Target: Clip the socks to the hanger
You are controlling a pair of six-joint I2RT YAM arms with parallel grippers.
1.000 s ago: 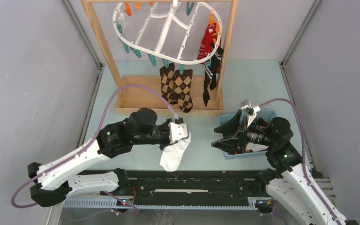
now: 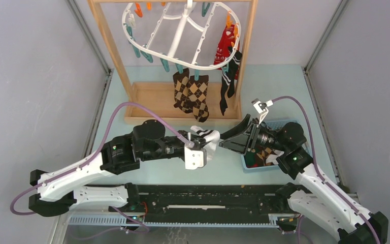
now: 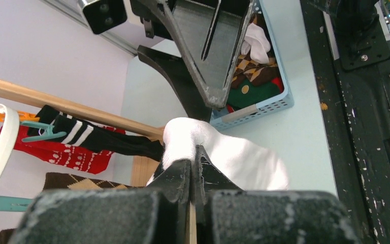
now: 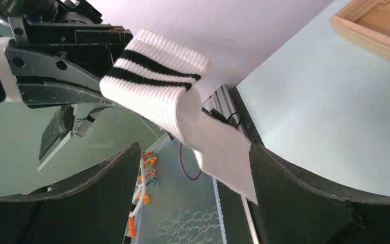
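Note:
A white sock (image 4: 157, 76) with two black stripes is pinched in my left gripper, which is shut on it. In the right wrist view its loose end trails down to between the fingers of my right gripper. Those fingers (image 4: 294, 188) stand wide apart, so the right gripper is open, close to the sock. From above, the sock lies between the two grippers. The white oval hanger (image 2: 203, 67) hangs at the back with teal clips (image 2: 165, 65) and orange clips (image 2: 138, 9). Brown argyle socks (image 2: 198, 96), a black striped sock (image 2: 228, 76) and a red sock (image 2: 225, 43) hang from it.
The hanger's wooden frame (image 2: 104, 43) rises from a wooden tray (image 2: 150, 96) at the back. A blue basket (image 3: 284, 99) with more socks stands under the right arm. The pale table (image 2: 162, 175) is clear at front centre.
My left gripper has turned and shifted slightly right, swinging the sock's loose end from hanging down toward the right arm. The right gripper has moved left, closer to the sock.

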